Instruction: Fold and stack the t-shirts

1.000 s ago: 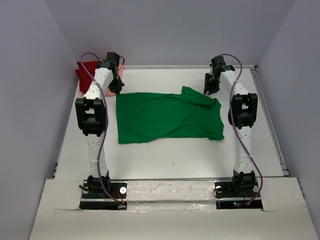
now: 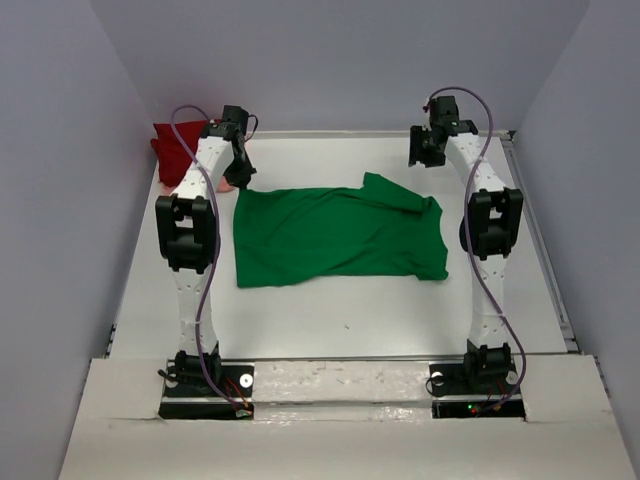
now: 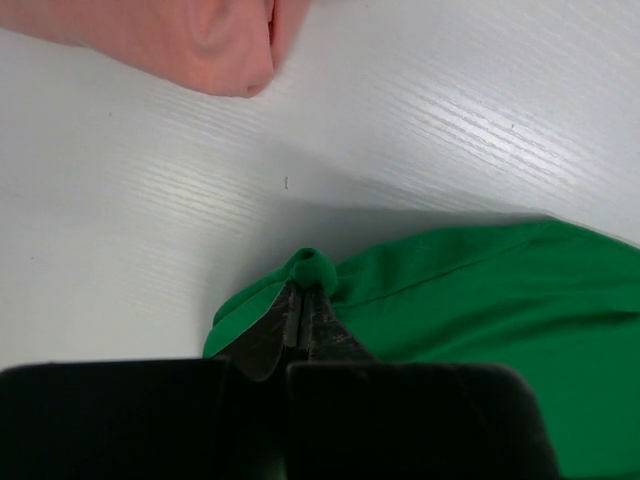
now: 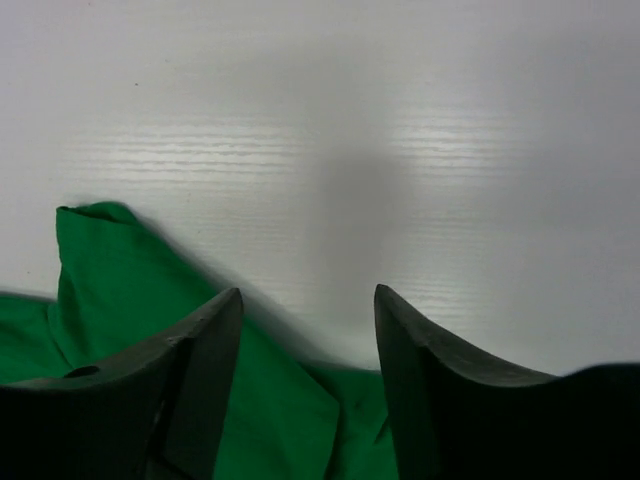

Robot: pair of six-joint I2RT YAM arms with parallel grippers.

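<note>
The green t-shirt (image 2: pixel 340 237) lies spread on the table, wrinkled, with its back right part folded over unevenly. At its back left corner my left gripper (image 2: pixel 241 184) is shut; in the left wrist view a pinched tip of green cloth (image 3: pixel 315 268) pokes up from between the fingertips. Behind the shirt's right end, my right gripper (image 2: pixel 427 158) stands wide open. Seen from the right wrist, the space between its fingers is empty, with the shirt's raised flap (image 4: pixel 130 260) below and to the left.
A folded red cloth (image 2: pixel 172 152) and a pink cloth (image 3: pixel 200 45) sit at the back left, partly hidden behind the left arm. Bare white table (image 2: pixel 370 318) extends in front of the shirt, and the back middle is clear too. Walls close off the back and sides.
The right gripper is now somewhat farther back. My left gripper has shifted slightly right with the shirt corner in it.
</note>
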